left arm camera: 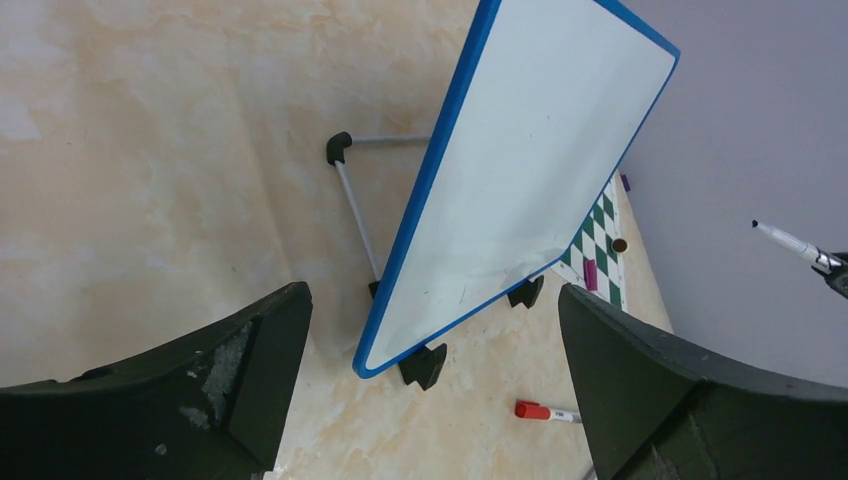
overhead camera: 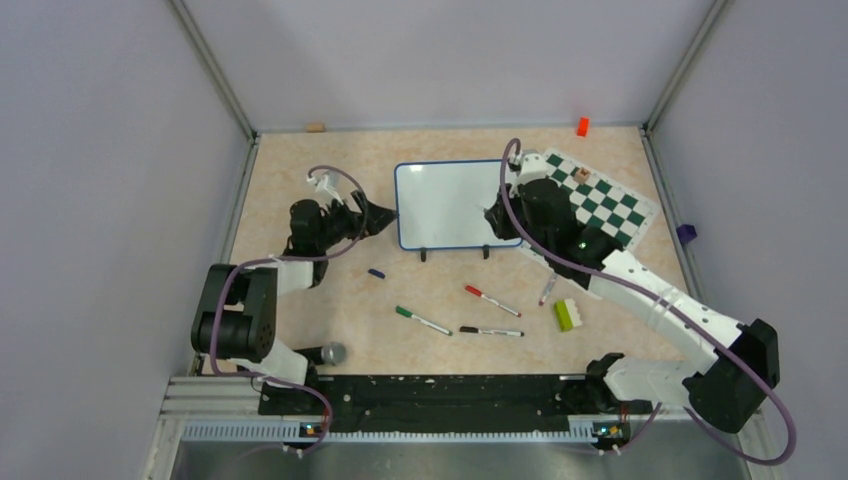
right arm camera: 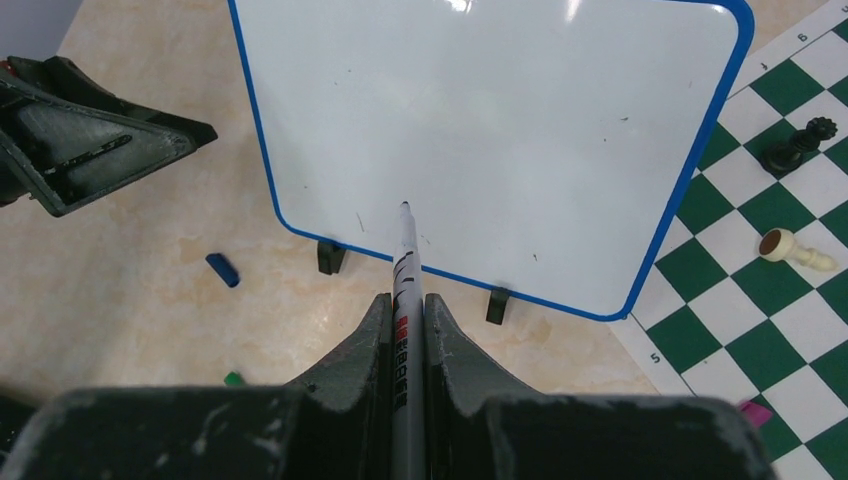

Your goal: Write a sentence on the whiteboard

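The whiteboard (overhead camera: pixel 450 205), blue-edged and tilted on a stand, has a white face bare but for a few small marks. My right gripper is shut on an uncapped marker (right arm camera: pixel 405 265), whose dark tip points toward the board. In the left wrist view that marker (left arm camera: pixel 795 243) shows off to the right, apart from the board. My left gripper stands open around the lower left corner of the board, with no contact that I can make out. From above, the left gripper (overhead camera: pixel 385 217) is right at the board's left edge.
Red (overhead camera: pixel 492 301), green (overhead camera: pixel 424 320) and black (overhead camera: pixel 491 331) markers lie in front of the board. A small blue cap (overhead camera: pixel 376 273) is at front left. A chessboard (overhead camera: pixel 625 205) lies to the right, and a green-yellow eraser (overhead camera: pixel 567 315) sits nearer the front.
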